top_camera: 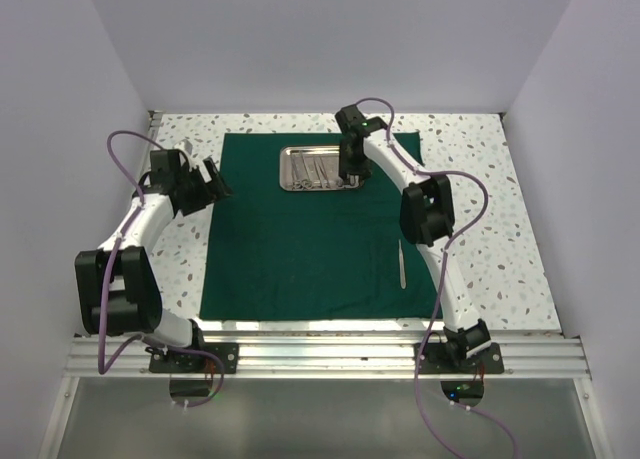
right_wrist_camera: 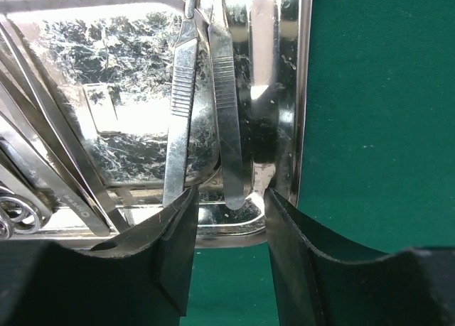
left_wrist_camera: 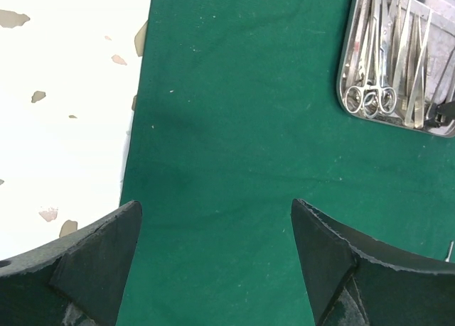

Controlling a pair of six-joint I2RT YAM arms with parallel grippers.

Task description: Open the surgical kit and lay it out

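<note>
A steel tray point(top_camera: 300, 151) of instruments lies on the green cloth point(top_camera: 310, 259). My right gripper point(top_camera: 350, 173) is down at the tray's right end; in the right wrist view its part-open fingertips point(right_wrist_camera: 229, 195) straddle the rounded end of a flat-handled instrument point(right_wrist_camera: 226, 113), with a second one point(right_wrist_camera: 179, 106) beside it. Whether they touch it is unclear. My left gripper point(top_camera: 210, 184) stands open over the cloth's left edge, nothing between its fingers, with scissors point(left_wrist_camera: 387, 99) visible in the tray in its view. A single slim instrument point(top_camera: 402, 264) lies on the cloth at lower right.
The speckled white table point(top_camera: 480, 259) borders the cloth. The middle and lower left of the cloth are clear. Pale walls stand at the sides and back.
</note>
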